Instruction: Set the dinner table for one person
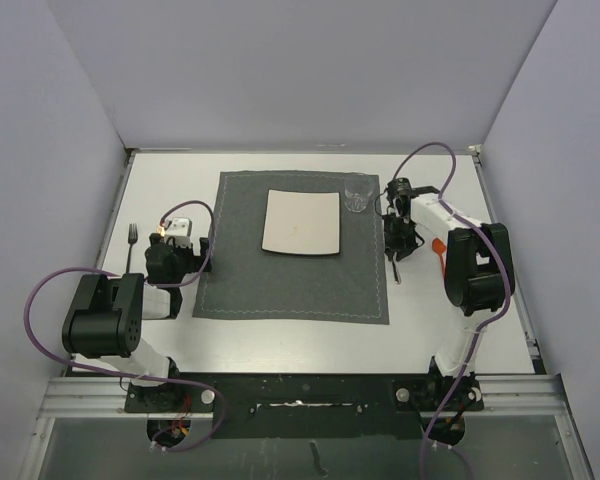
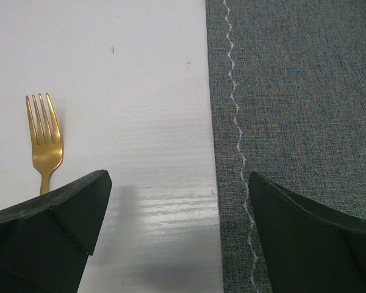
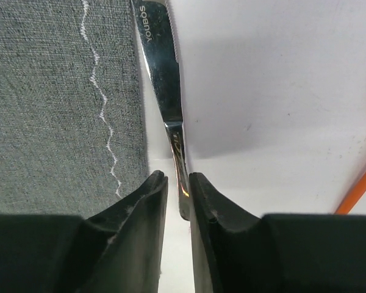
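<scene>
A dark grey placemat covers the middle of the table, with a square cream plate and a clear glass on it. Just off its right edge lies a knife, blade pointing up in the right wrist view. My right gripper is part open, one finger at each side of the knife's handle; I cannot tell whether they touch it. On the left, a gold fork lies on the bare white table. My left gripper is open and empty, over the placemat's left edge, to the right of the fork.
An orange spoon lies right of the knife, close to the right arm. The front strip of the white table is clear. Grey walls close in the left, right and back.
</scene>
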